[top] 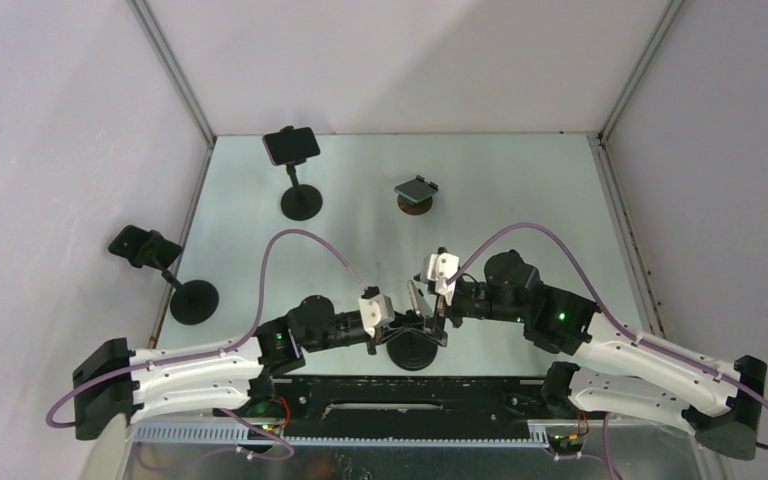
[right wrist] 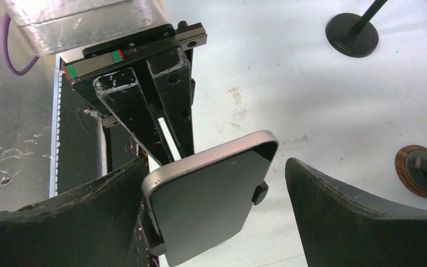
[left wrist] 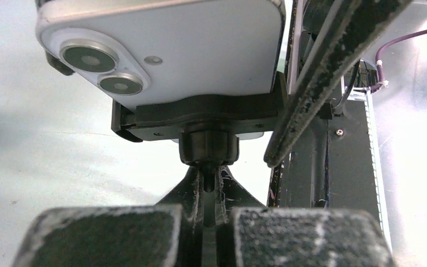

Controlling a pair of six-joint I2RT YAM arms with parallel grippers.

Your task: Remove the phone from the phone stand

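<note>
The silver-white phone (left wrist: pixel 200 50) sits in the clamp of the black phone stand (left wrist: pixel 208 117), its two-lens back towards the left wrist camera. Below that clamp, my left gripper is shut on the stand's thin stem, which shows between the fingertips. In the right wrist view the phone's dark screen (right wrist: pixel 211 200) lies between the spread fingers of my right gripper, which is open. The left finger (right wrist: pixel 89 214) overlaps the phone's edge; I cannot tell if it touches. From above, both grippers crowd over the round stand base (top: pixel 412 352) and hide much of the phone.
Two more phone stands with dark phones stand at the back left (top: pixel 301 202) and far left (top: pixel 194 301). A low brown-based phone stand (top: pixel 415 205) stands empty at the back centre. The right side of the table (top: pixel 520 190) is free.
</note>
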